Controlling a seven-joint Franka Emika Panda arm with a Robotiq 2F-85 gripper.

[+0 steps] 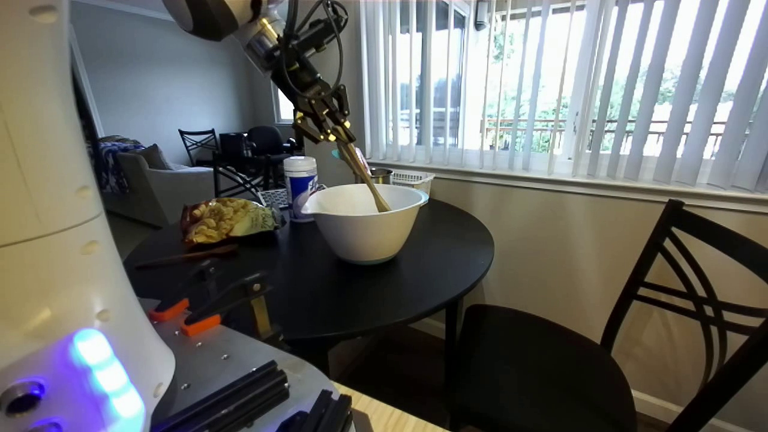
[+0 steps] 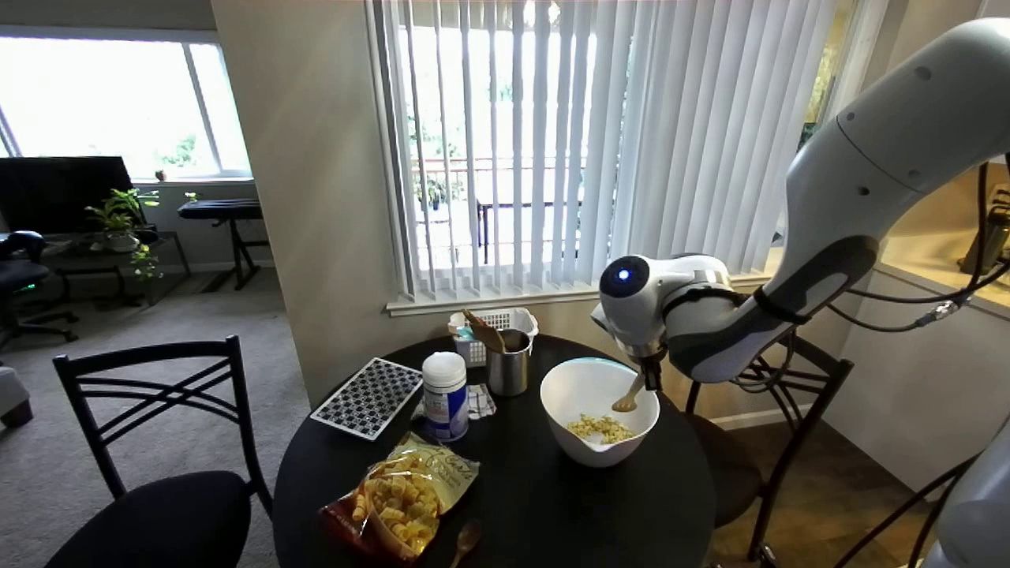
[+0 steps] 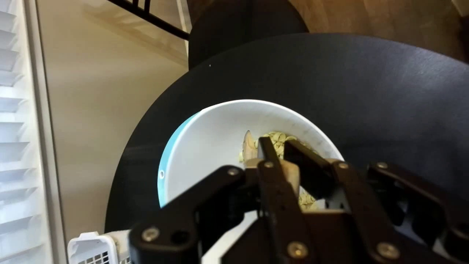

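My gripper (image 1: 338, 137) is shut on the handle of a wooden spoon (image 1: 369, 181), above the white mixing bowl (image 1: 365, 229). The spoon slants down, and its broad end is inside the bowl in both exterior views. Seen from the second exterior view, small yellowish pieces (image 2: 600, 429) cover part of the bowl's bottom, with the spoon's head (image 2: 625, 402) close by at the right inner side. In the wrist view the dark fingers (image 3: 269, 151) hide much of the spoon and part of the bowl's contents. Whether the spoon touches the pieces I cannot tell.
An open snack bag (image 2: 402, 497) and a second spoon (image 2: 465, 541) lie on the black table's near side. A wipes canister (image 2: 445, 397), a metal pot (image 2: 508, 364), a white basket (image 2: 471, 352) and a checkered board (image 2: 367, 397) stand left of the bowl.
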